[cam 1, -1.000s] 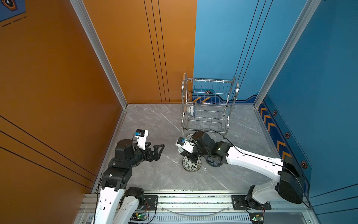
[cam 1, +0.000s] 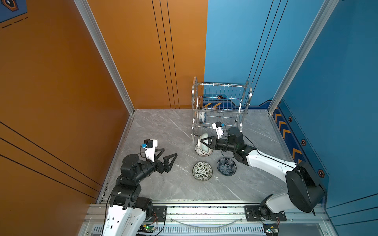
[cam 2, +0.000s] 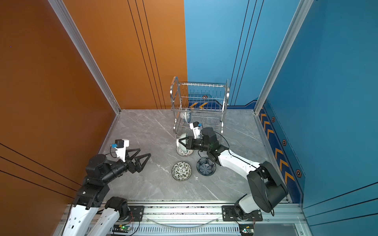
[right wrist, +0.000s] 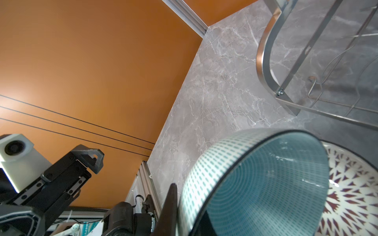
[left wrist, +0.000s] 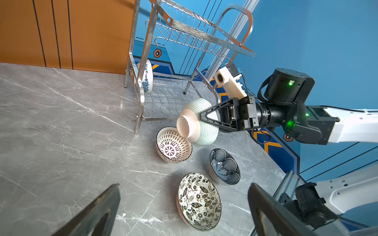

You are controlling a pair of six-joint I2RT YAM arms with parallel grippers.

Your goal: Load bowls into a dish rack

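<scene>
My right gripper is shut on the rim of a pale green bowl (left wrist: 204, 133), which is held on its side in the air. In the right wrist view this bowl (right wrist: 267, 184) partly covers a brown-and-white bowl (right wrist: 350, 196) on the table. The silver dish rack (cam 1: 220, 111) stands just behind, and a blue-and-white bowl (left wrist: 147, 77) leans at the left end of its lower tier. Two more bowls sit on the table: a black-and-white leaf bowl (cam 1: 202, 171) and a dark blue one (cam 1: 226, 166). My left gripper (cam 1: 170, 154) is open and empty, over the table's left side.
The upper tier (cam 2: 202, 96) of the rack looks empty, and so does the right part of its lower tier. Bare grey tabletop (cam 1: 157, 125) lies left of the rack. Blue and orange walls close in the back and sides.
My right gripper has swung up and back toward the rack, carrying the green bowl and turning it onto its side. The left arm has shifted only slightly to the right.
</scene>
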